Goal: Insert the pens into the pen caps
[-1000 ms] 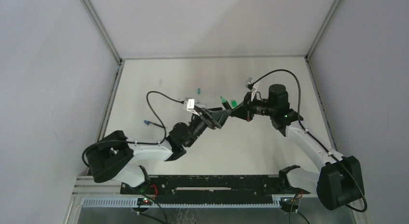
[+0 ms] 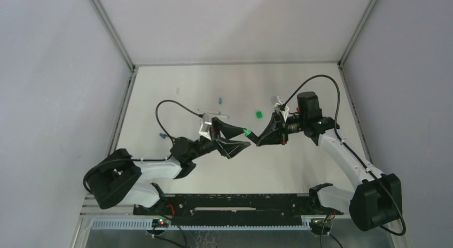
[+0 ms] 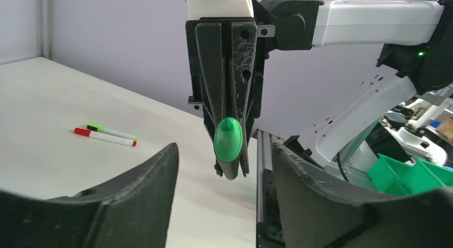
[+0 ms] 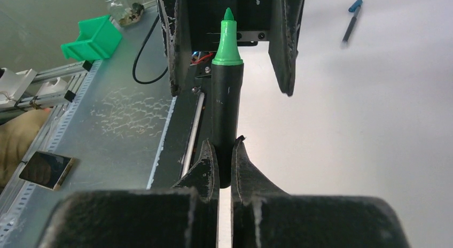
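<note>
My right gripper (image 2: 258,141) is shut on the black body of a marker (image 4: 227,103). The marker's bare green tip (image 3: 228,138) points toward my left gripper (image 2: 245,139). In the right wrist view, the left gripper's fingers (image 4: 286,50) stand apart on either side beyond the tip. The left wrist view likewise shows a wide gap between these fingers, with the green end seen in it, untouched. A green cap (image 2: 259,114) lies loose on the table behind the right gripper. A small teal cap (image 2: 220,100) lies farther back.
Two white markers, one with a red end (image 3: 104,137) and one with a green end (image 3: 113,132), lie side by side on the table. A blue-ended dark pen lies apart at the left, partly behind the left arm from above. The table's right front is clear.
The left gripper has backed away to the left and opened. The right gripper keeps hold of the marker, whose green tip now leans further left.
</note>
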